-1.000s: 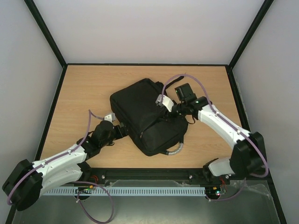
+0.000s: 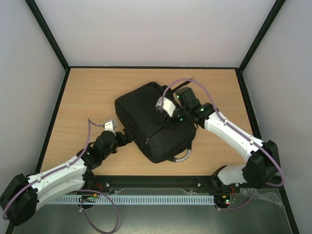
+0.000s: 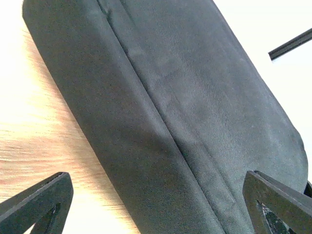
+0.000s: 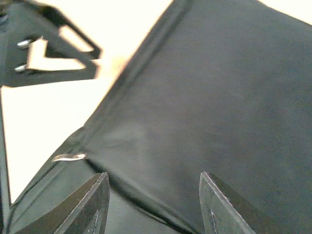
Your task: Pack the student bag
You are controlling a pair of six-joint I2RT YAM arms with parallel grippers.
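Note:
A black backpack (image 2: 144, 109) lies on its side on the wooden table, with a zipper and a metal puller (image 4: 70, 157) along its edge. My left gripper stands open at the backpack's lower-left side, with fabric and some bare wood in view between its fingers. My right gripper is over the upper middle of the bag, fingers apart above a seam, holding nothing that shows.
The wooden table (image 2: 87, 92) is clear on the left and back. The bag's grey padded handle (image 2: 182, 158) points toward the front edge. Walls enclose the table on the sides and back.
My right gripper has moved leftward and slightly upward in the top view across the backpack. The left gripper has shifted slightly to the left. The backpack looks unmoved.

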